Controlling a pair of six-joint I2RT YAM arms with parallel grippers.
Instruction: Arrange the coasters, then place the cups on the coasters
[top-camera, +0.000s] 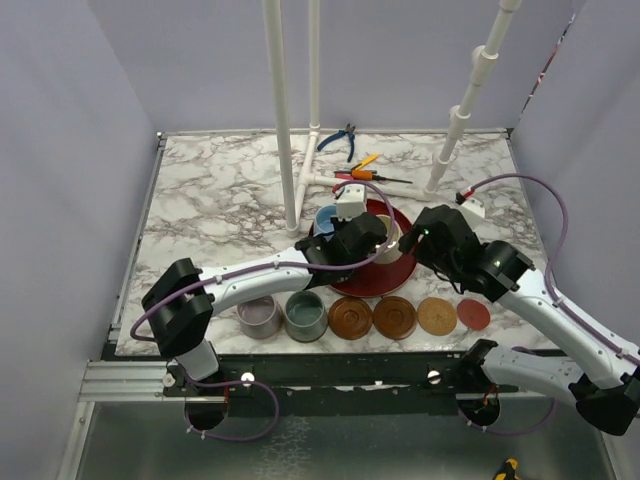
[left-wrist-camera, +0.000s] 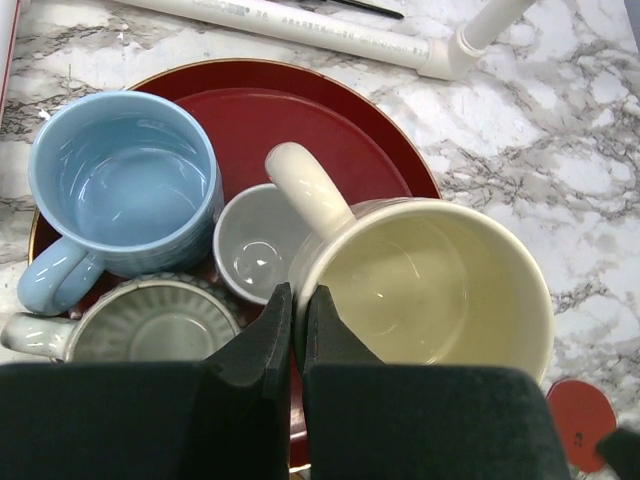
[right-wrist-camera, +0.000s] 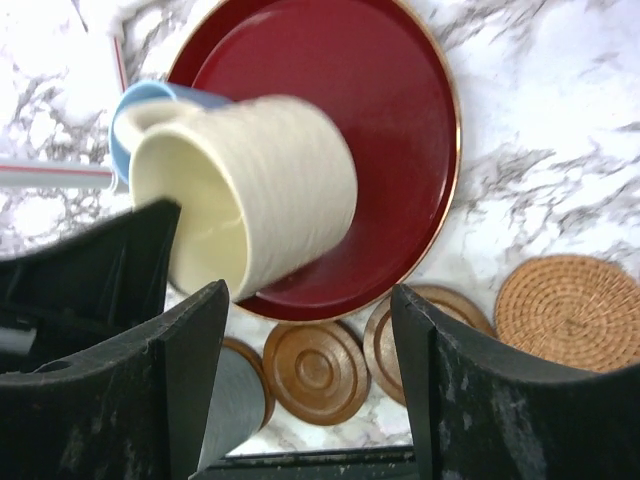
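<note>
A cream cup (left-wrist-camera: 430, 290) hangs above the red tray, its rim pinched on the handle side by my left gripper. In the right wrist view the same cup (right-wrist-camera: 275, 185) appears tilted, its mouth toward the left gripper. My right gripper is open beside the cup, nothing between its fingers. Brown wooden coasters (top-camera: 394, 317) line the table's front, with a woven coaster (top-camera: 437, 316) and a red coaster (top-camera: 473, 314) to their right. The top view partly hides the cup behind the arms.
On the tray (left-wrist-camera: 300, 75) stand a blue cup (left-wrist-camera: 125, 180), a grey ribbed cup (left-wrist-camera: 150, 325) and a small pale cup (left-wrist-camera: 258, 245). Two more cups, one a green cup (top-camera: 305, 316), stand at the front left. White pipes (top-camera: 360, 184) and tools lie behind.
</note>
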